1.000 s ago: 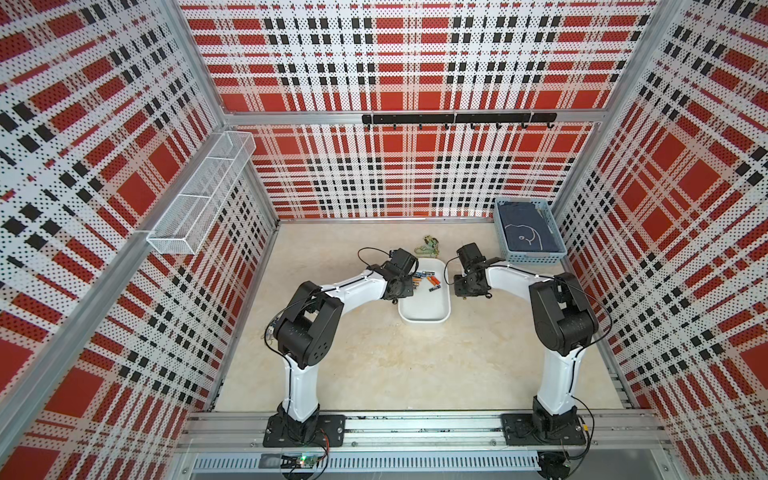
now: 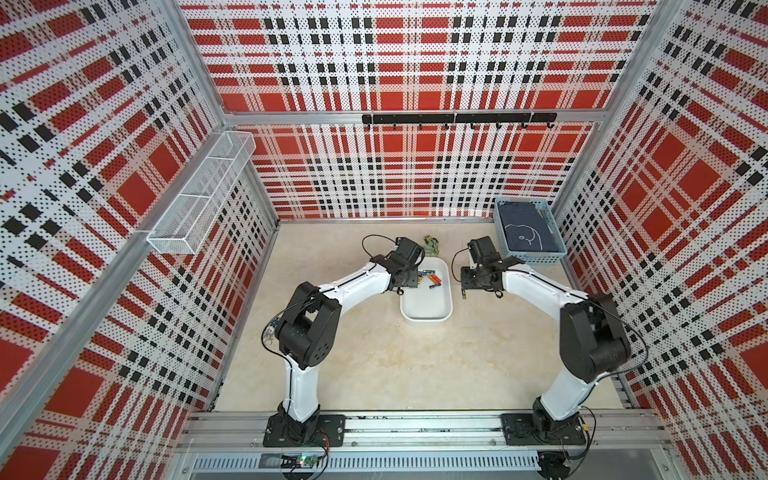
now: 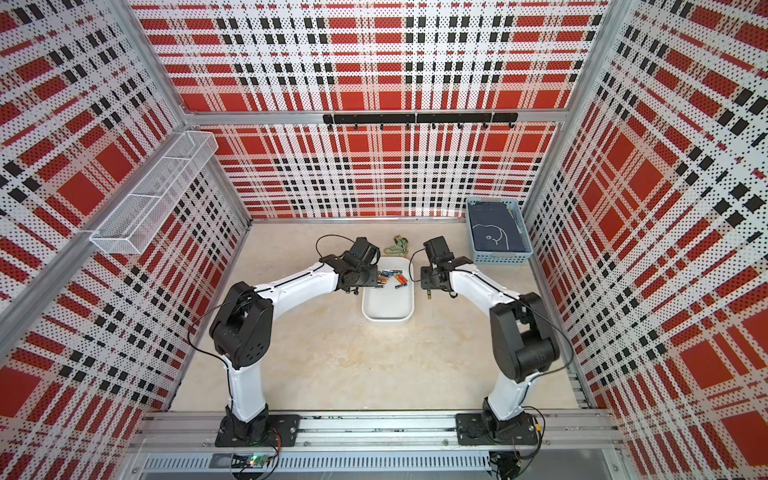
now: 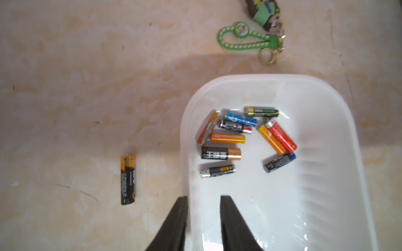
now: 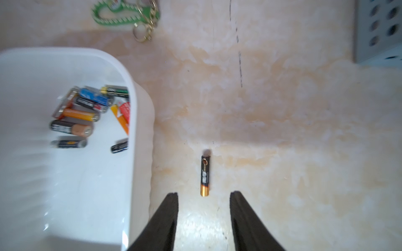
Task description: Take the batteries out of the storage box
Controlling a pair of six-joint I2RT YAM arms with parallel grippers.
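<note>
The white storage box (image 4: 276, 200) holds several batteries, among them a red one (image 4: 280, 136) and a black-copper one (image 4: 220, 153), in its far part. Outside it, a black battery (image 4: 127, 179) lies on the table to the left and another (image 5: 204, 175) to the right. My left gripper hangs over the box's left part, fingers part open, nothing seen between them. My right gripper is over the table right of the box, part open, just short of that battery in its wrist view, with nothing between its fingers.
A green keychain (image 4: 247, 41) lies behind the box. A blue basket (image 3: 500, 256) with dark cloth stands at the back right. A wire shelf (image 2: 192, 208) is on the left wall. The front of the table is clear.
My left gripper has risen a little toward the back. My right gripper has moved right and upward, its arm swinging right.
</note>
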